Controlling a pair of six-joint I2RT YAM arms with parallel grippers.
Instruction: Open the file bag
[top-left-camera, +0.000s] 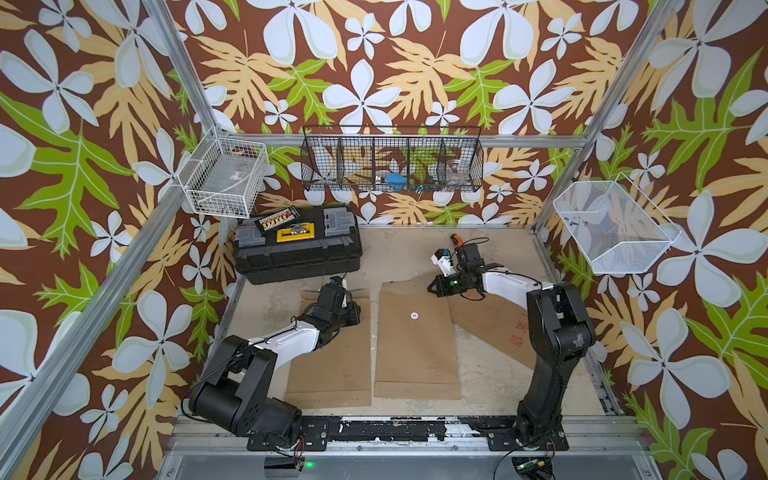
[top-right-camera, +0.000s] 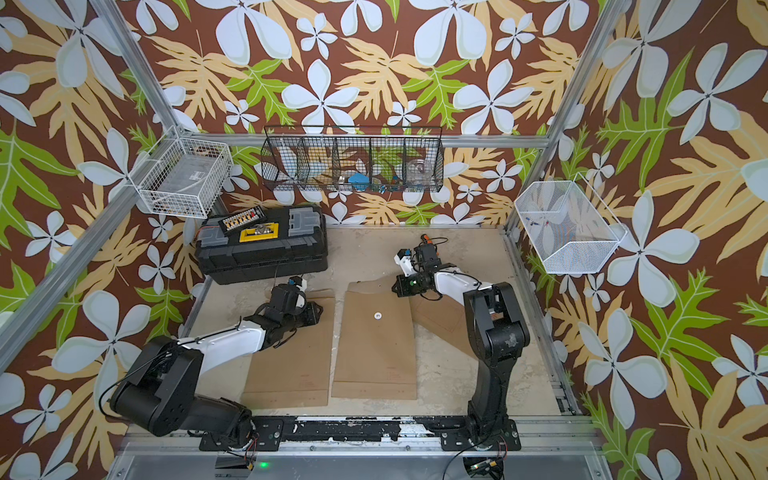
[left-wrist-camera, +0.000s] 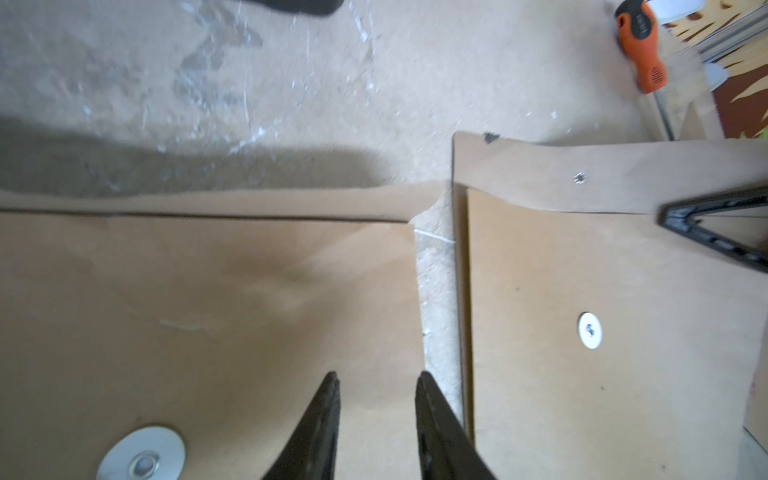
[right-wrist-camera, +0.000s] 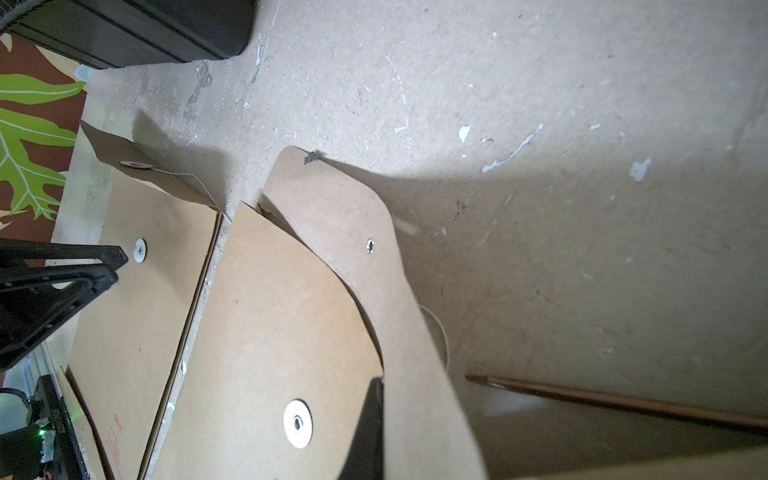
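Note:
Three brown kraft file bags lie on the table. The left bag (top-left-camera: 324, 380) is under my left gripper, which stands open with nothing seen between its fingers. The middle bag (top-left-camera: 416, 360) has a white button (top-left-camera: 414, 316) and a top flap (right-wrist-camera: 336, 192) with a punched hole, lifted partly off its body. My right gripper (top-left-camera: 436, 288) is at that flap's right end; in its wrist view the fingers (right-wrist-camera: 368, 432) are shut against the flap's edge, and whether paper is between them is hidden. The right bag (top-left-camera: 504, 328) lies askew beneath the right arm.
A black toolbox (top-left-camera: 297, 260) fills the back left of the table. An orange-handled screwdriver (left-wrist-camera: 640, 44) lies behind the right gripper. Wire baskets (top-left-camera: 392, 160) are mounted on the frame above. Bare table shows at the back centre.

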